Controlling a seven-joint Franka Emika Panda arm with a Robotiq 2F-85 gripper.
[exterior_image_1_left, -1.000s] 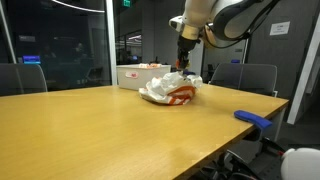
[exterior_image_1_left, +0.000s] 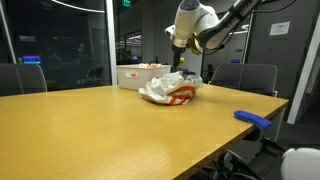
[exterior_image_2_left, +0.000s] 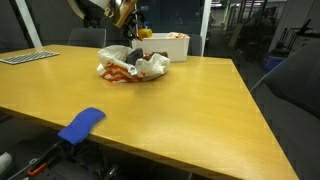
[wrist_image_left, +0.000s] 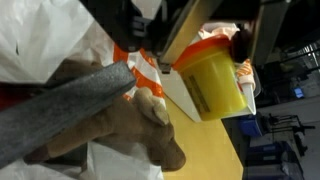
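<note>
In the wrist view my gripper is shut on a yellow object (wrist_image_left: 214, 84) with an orange-red end. The fingers hide part of it. A brown plush toy (wrist_image_left: 140, 128) and a dark grey bar (wrist_image_left: 65, 112) lie below, among crumpled white plastic. Exterior view 2 has the yellow object (exterior_image_2_left: 145, 32) at my gripper, in front of the white box (exterior_image_2_left: 170, 47). The white bag (exterior_image_1_left: 165, 90) with red-orange stripes lies on the table, below the gripper in exterior view 1.
The white box stands behind the bag at the table's far side. A blue object (exterior_image_1_left: 252, 118) lies near the table edge by the robot base. Much of the wooden table (exterior_image_1_left: 80, 130) is bare. Chairs stand around it.
In exterior view 1 my arm and gripper have shifted a little to the left, above the bag and toward the box. The bag and the blue object stay put.
</note>
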